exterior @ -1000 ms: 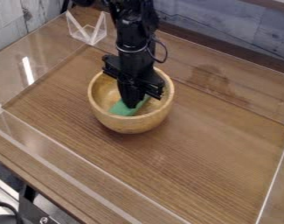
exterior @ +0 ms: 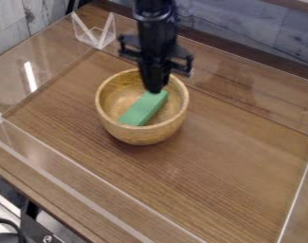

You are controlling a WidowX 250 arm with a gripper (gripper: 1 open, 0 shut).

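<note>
A round tan bowl [exterior: 171, 120] sits near the middle of the wooden table, with a green oblong block [exterior: 143, 109] lying inside it. The dark gripper [exterior: 141, 43] is above and behind the bowl, apart from it, its lower parts blurred. Nothing held by it can be seen; whether its fingers are open or shut is unclear in this view.
The bare table [exterior: 227, 171] has free room to the right and in front of the bowl. A clear object [exterior: 96, 28] stands at the back left. Black cables lie at the lower-left edge.
The gripper has risen out of the bowl and moved back, away from the green block, which is now uncovered in the bowl.
</note>
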